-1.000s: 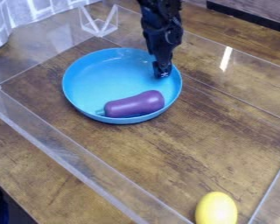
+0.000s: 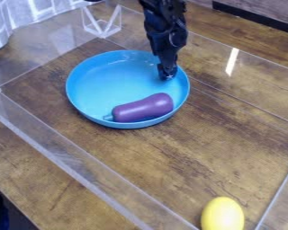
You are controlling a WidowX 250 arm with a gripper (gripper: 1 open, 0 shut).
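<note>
A blue round tray [image 2: 111, 76] sits on the wooden table, with a purple eggplant [image 2: 141, 109] lying in its lower right part. My black gripper [image 2: 167, 72] reaches down from the top to the tray's upper right rim, its tips low at the inside of the rim. Whether its fingers are open or shut is too dark and small to make out. A yellow egg-shaped object [image 2: 222, 215] lies apart at the bottom right.
Clear plastic walls [image 2: 62, 162] border the table on the left, and a white object [image 2: 0, 18] stands at the top left. The wooden surface right of and below the tray is bare except for the yellow object.
The tray with the eggplant has shifted very slightly right and down over the last second, and my gripper at its rim has moved slightly with it.
</note>
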